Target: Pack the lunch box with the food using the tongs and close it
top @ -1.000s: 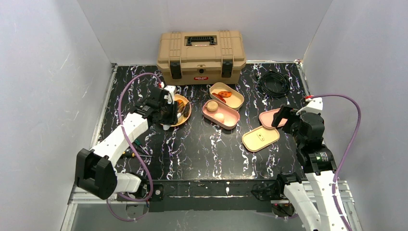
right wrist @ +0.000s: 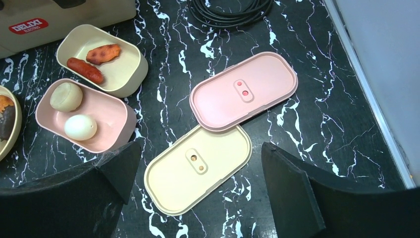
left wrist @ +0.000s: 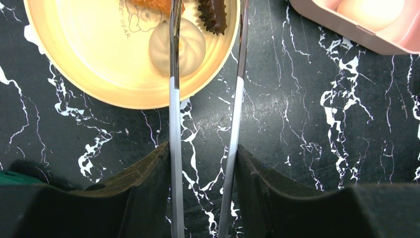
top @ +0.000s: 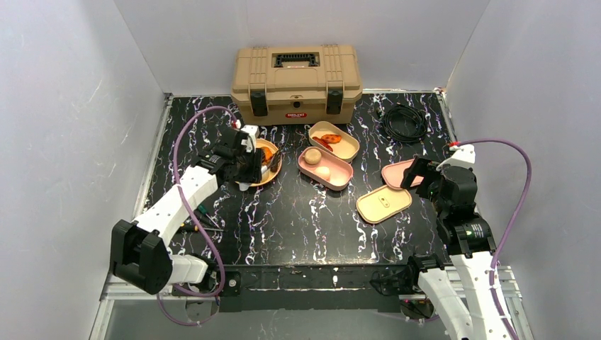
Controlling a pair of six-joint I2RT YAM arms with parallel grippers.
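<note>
My left gripper (top: 275,157) stands over the yellow plate (top: 258,183), holding long thin metal tongs that reach out past the top of the left wrist view. In that view, a dark spiky sea cucumber (left wrist: 213,15) appears between the fingers, not gripped. A pale bun-like piece (left wrist: 161,49) and an orange piece (left wrist: 151,4) share the plate. The pink box (right wrist: 119,121) holds a round bun (right wrist: 66,96) and an egg (right wrist: 80,127); the cream box (right wrist: 130,74) holds a sausage (right wrist: 85,70) and an orange-brown piece (right wrist: 103,54). My right gripper is open and empty above the lids.
A pink lid (right wrist: 218,101) partly overlaps a cream lid (right wrist: 173,181) on the right. Behind stand a tan toolbox (top: 298,78) and a coiled black cable (top: 404,123). Tools (top: 202,219) lie near the left arm. The front middle of the table is clear.
My left gripper has shifted a little over the plate. The right arm and the boxes have stayed still.
</note>
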